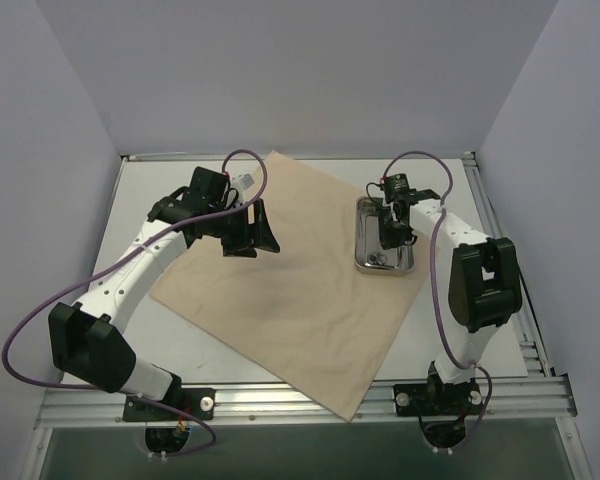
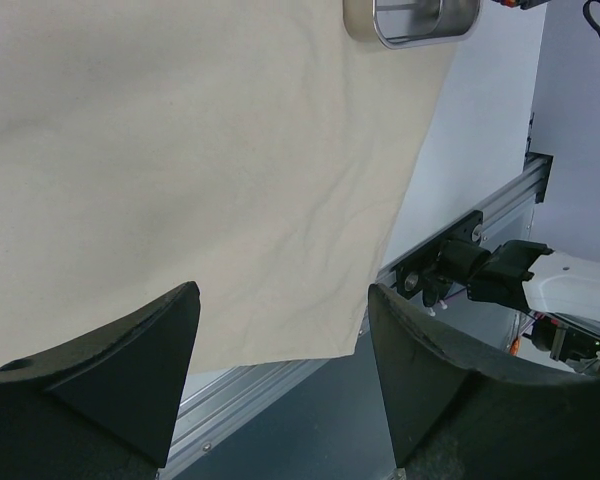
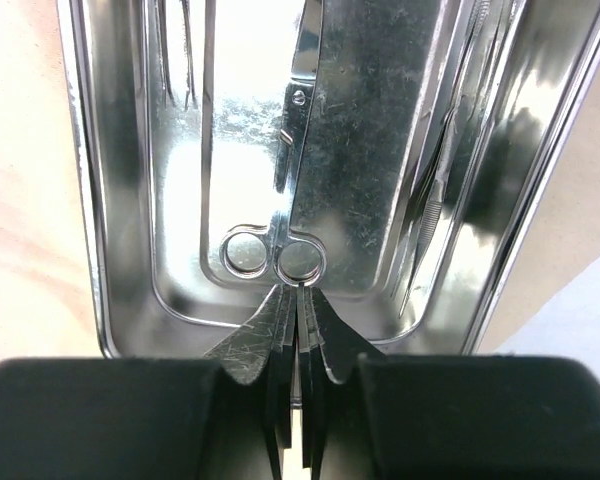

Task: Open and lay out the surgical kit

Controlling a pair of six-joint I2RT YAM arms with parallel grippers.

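Observation:
Steel scissors (image 3: 291, 150) lie on the floor of the metal tray (image 3: 90, 200), their finger rings toward me in the right wrist view. Above the tray, my right gripper is shut with nothing between its fingers; its tips appear just below the rings, and the scissors are outside them. Tweezers (image 3: 435, 195) rest along the tray's right side, and a pair of thin pointed tips (image 3: 188, 70) shows at upper left. My left gripper stands open and empty over the cloth, away from the tray (image 1: 384, 270).
A beige cloth (image 1: 280, 300) covers the middle of the white table (image 1: 130, 195), with broad bare room left of the tray. The tray's walls rise around the instruments. Metal rails (image 1: 310, 395) run along the table's front edge.

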